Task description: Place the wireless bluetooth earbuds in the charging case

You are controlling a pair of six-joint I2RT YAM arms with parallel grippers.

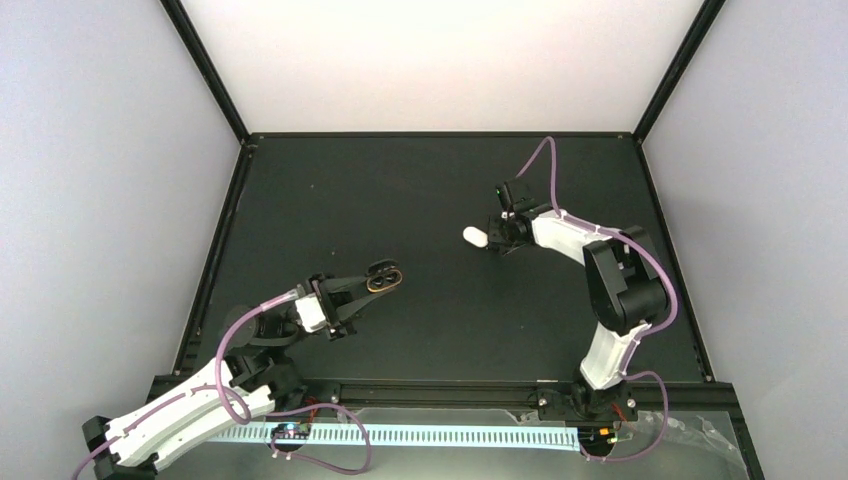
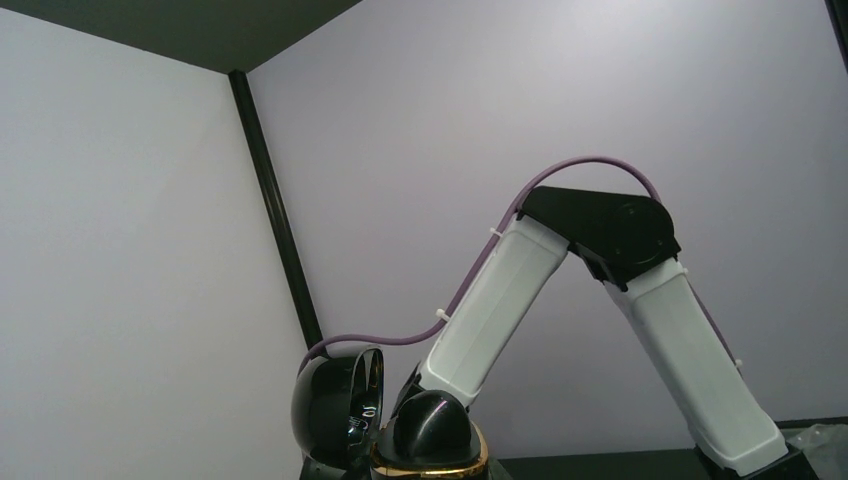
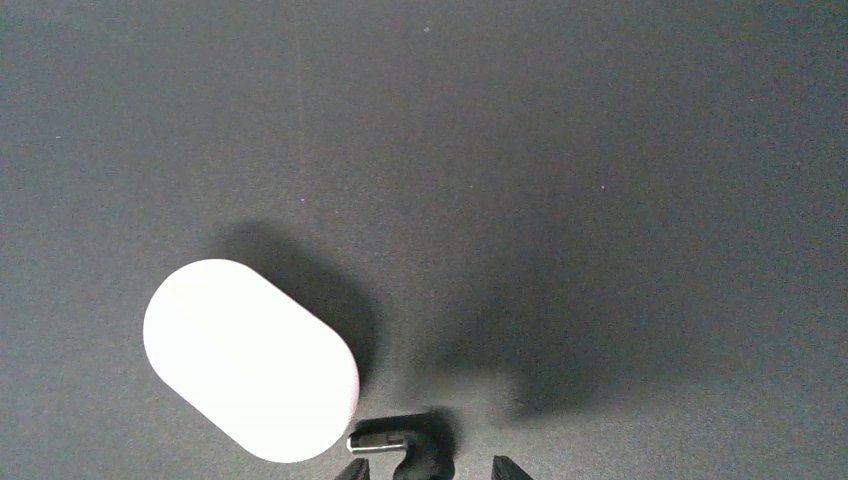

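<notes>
The black charging case with its gold rim is held above the table, its lid raised, with my left gripper shut on it. In the left wrist view the open lid and a glossy black dome over the gold rim show at the bottom; whether the dome is an earbud, I cannot tell. A black earbud lies on the table at the lower edge of the right wrist view, partly cut off. My right gripper is part open over it, one fingertip on each side, with gaps.
A white rounded object lies right beside the earbud's stem, close to the right fingers. The dark table is otherwise clear between and behind the arms.
</notes>
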